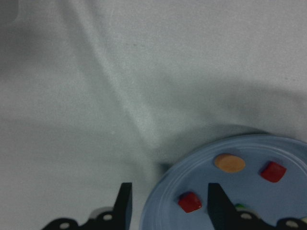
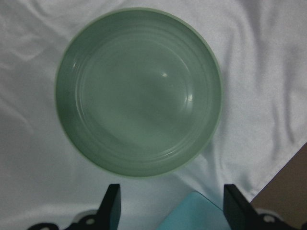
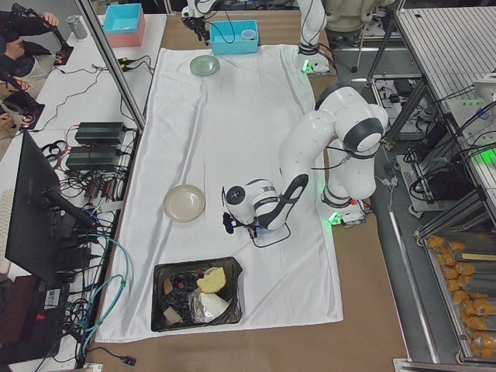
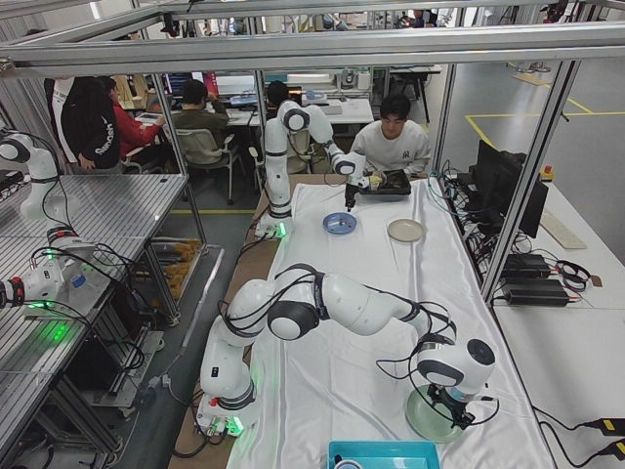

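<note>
A blue plate (image 4: 340,223) (image 1: 184,175) holds small red blocks (image 1: 273,171), an orange piece (image 1: 230,163) and a partly hidden green piece. My left gripper (image 3: 240,226) hangs over the plate's edge, open with nothing between its fingers, and mostly hides the plate in the camera left view. My right gripper (image 4: 454,412) is open above the empty green plate (image 3: 204,66) (image 2: 136,91). A beige plate (image 3: 184,203) (image 4: 404,231) lies beside the blue one.
A black tray (image 3: 161,294) with assorted items sits at the near end in the camera left view. A turquoise bin (image 3: 235,48) (image 4: 386,454) stands beyond the green plate. The middle of the white cloth is clear.
</note>
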